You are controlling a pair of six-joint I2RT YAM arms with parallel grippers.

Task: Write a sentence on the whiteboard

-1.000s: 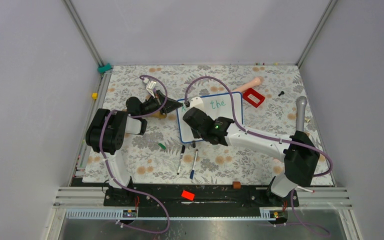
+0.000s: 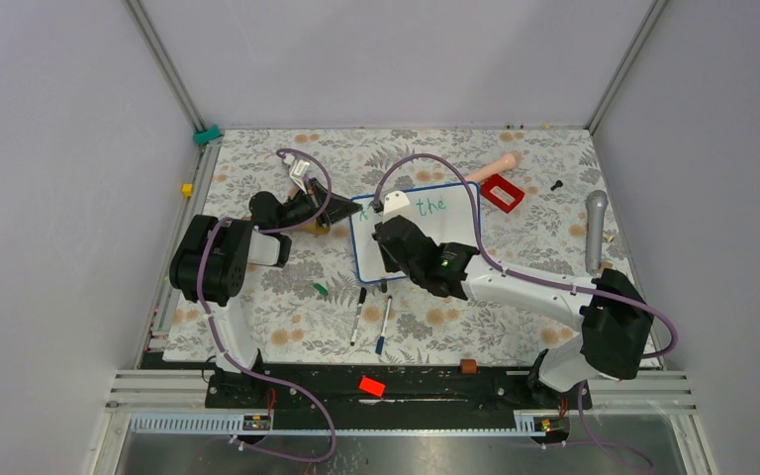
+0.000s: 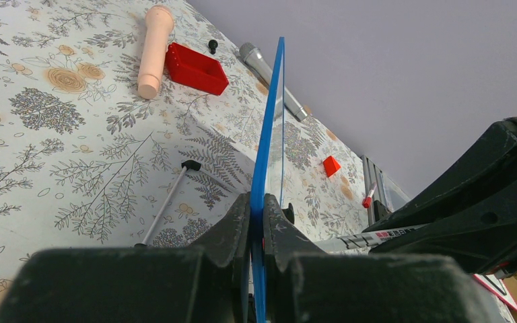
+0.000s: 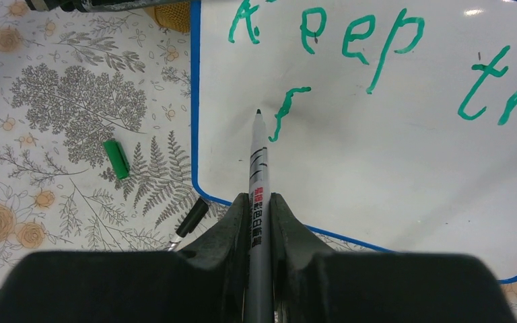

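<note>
The whiteboard carries green handwriting, "keep th" in the right wrist view, "the" in the top view, with a curved stroke below "keep". My left gripper is shut on its upper-left edge; the board's blue edge runs between the fingers. My right gripper is shut on a marker, whose tip is over the board just left of that stroke. In the top view the right arm covers much of the board's middle.
A green cap lies left of the board, two pens in front of it. A red box, a flesh-coloured cylinder and a microphone lie behind and to the right.
Over the last second my right arm has shifted right and slightly toward the front. The left arm has stayed still.
</note>
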